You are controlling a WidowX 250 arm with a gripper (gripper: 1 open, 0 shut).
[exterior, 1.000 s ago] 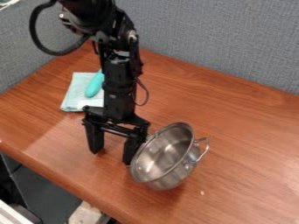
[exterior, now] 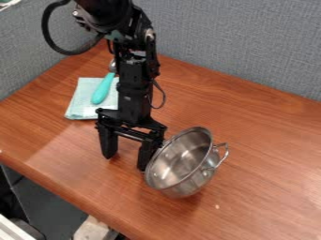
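Note:
My black gripper (exterior: 127, 152) reaches down to the wooden table at centre-left, its two fingers spread apart with nothing visible between them. The right finger touches or nearly touches the left rim of a steel pot (exterior: 187, 166), which is tilted on its side toward me, a handle sticking out on the right. Behind the arm, at the left, a light cloth (exterior: 85, 101) lies with a turquoise-handled utensil (exterior: 101, 89) on it.
The table (exterior: 257, 127) is clear to the right and at the back. Grey walls stand behind it. Its front-left edge runs close below the gripper and pot, with a dark floor beyond.
The gripper has shifted slightly right and up in the view. The pot has moved a little to the right with its tilt much the same.

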